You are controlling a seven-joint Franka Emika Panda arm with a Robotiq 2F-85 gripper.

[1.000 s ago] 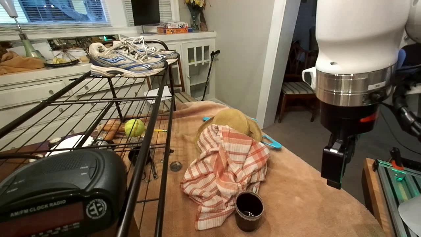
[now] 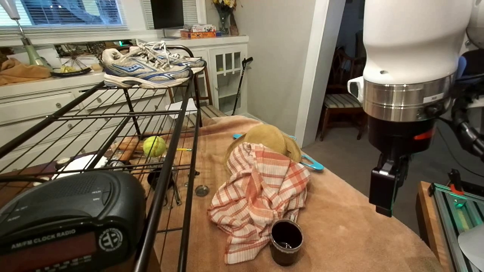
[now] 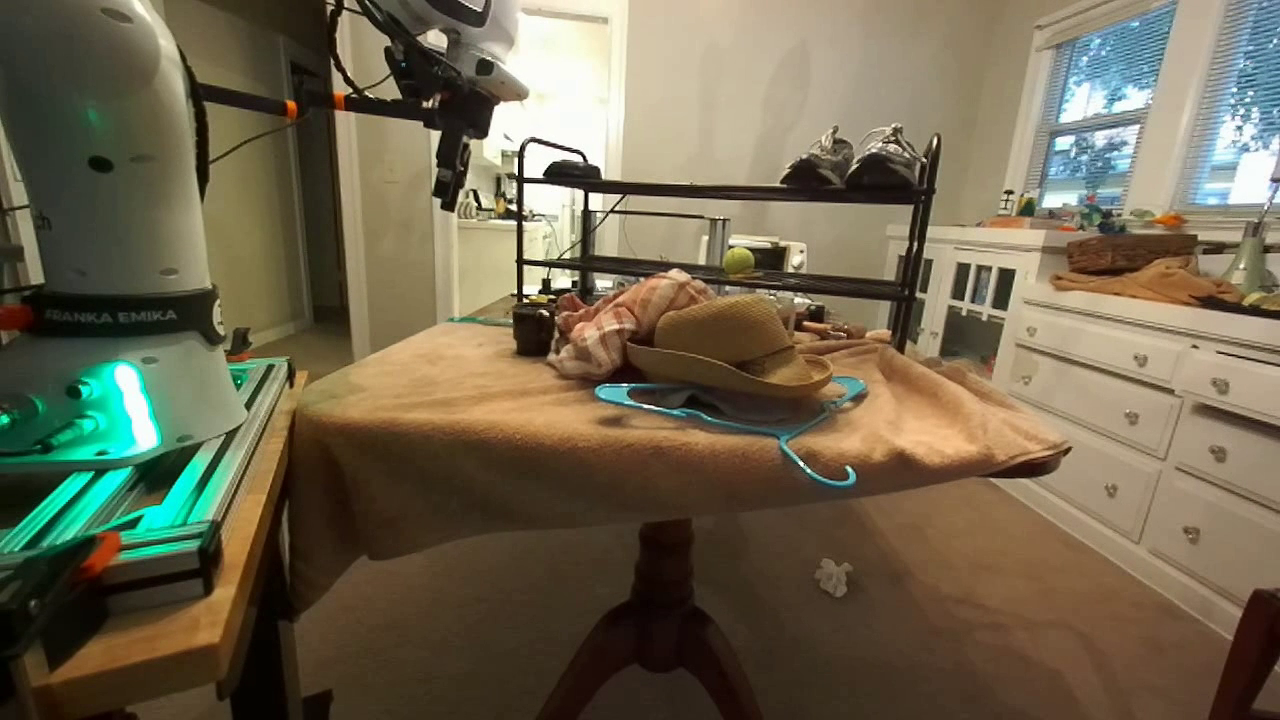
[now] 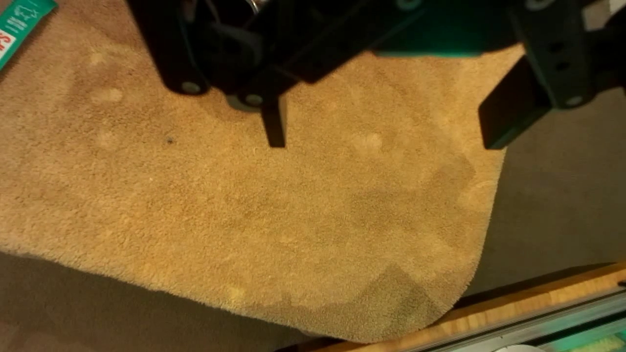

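Note:
My gripper stands open, its two fingers wide apart with only the tan table cover (image 4: 234, 193) visible below. In exterior view 1 it hangs at the right, high above the table's edge and apart from every object. A dark cup (image 2: 286, 254) sits upright on the cover, touching or close beside a crumpled red-and-white checked cloth (image 2: 254, 199). Behind the cloth is a straw hat (image 2: 265, 138), partly covered by it. A blue hanger (image 3: 726, 420) lies under the hat's near side, its hook hanging over the table edge in exterior view 2.
A black wire rack (image 3: 732, 188) stands along the table, carrying sneakers (image 2: 145, 70), a clock radio (image 2: 72, 217) and, lower down, a tennis ball (image 2: 154, 146). A green packet (image 4: 20, 26) lies at the wrist view's corner. The cover between is bare.

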